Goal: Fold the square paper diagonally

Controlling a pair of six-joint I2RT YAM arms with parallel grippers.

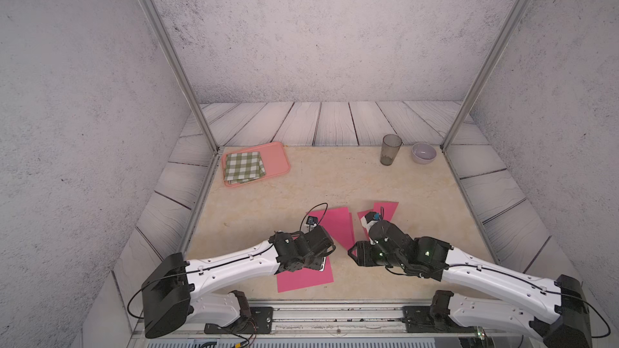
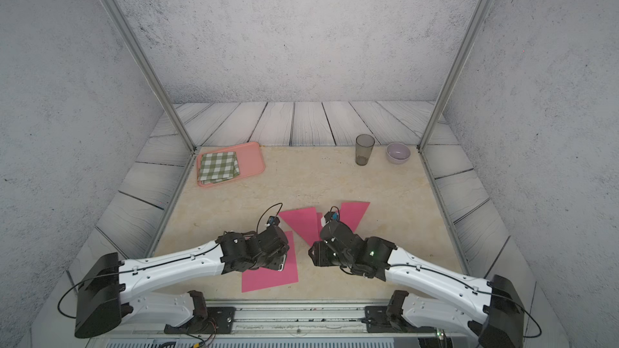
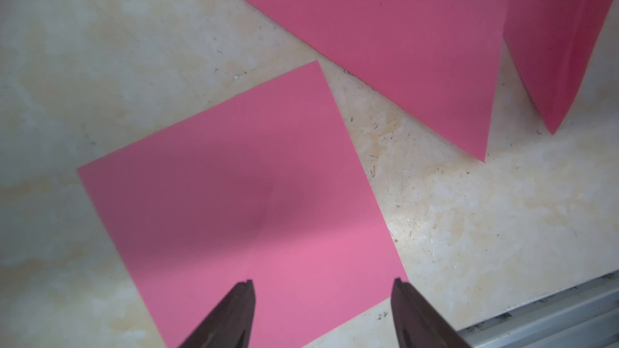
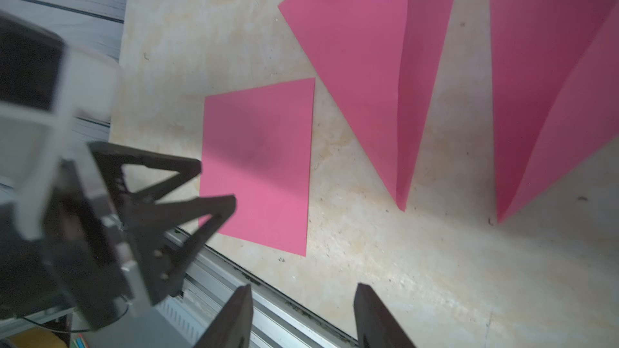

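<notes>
A flat, unfolded pink square paper (image 3: 258, 193) lies at the front left of the table, with my left gripper over its near edge, fingers wide apart and nothing between them. To its right sits a pink sheet folded into a triangle (image 4: 361, 58), its layers slightly apart. Another folded pink sheet (image 4: 554, 32) stands a bit open farther right. My right gripper hangs over bare table in front of the folded sheets, fingers apart and empty. In both top views the arms hide parts of the papers.
A pink tray (image 1: 277, 158) with a green checked cloth (image 1: 243, 166) rests at the back left. At the back right stand a grey glass (image 1: 389, 149) and a purple bowl (image 1: 423, 152). The middle of the table behind the papers is clear.
</notes>
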